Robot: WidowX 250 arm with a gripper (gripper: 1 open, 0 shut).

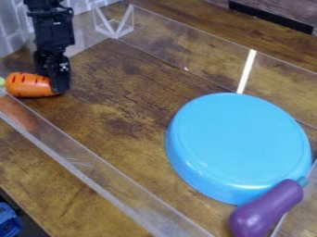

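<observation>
An orange toy carrot (30,84) lies on the wooden floor at the left, beside the clear wall. The black gripper (55,70) is lowered over it at the carrot's right end; its fingertips are dark and partly hidden, so whether they are open or shut on it cannot be told.
A large blue lid-like disc (235,143) lies at the right, with a purple eggplant (264,208) at its lower edge. Clear plastic walls (111,180) border the area. The middle floor is clear. A small blue object (6,222) sits at the bottom left corner.
</observation>
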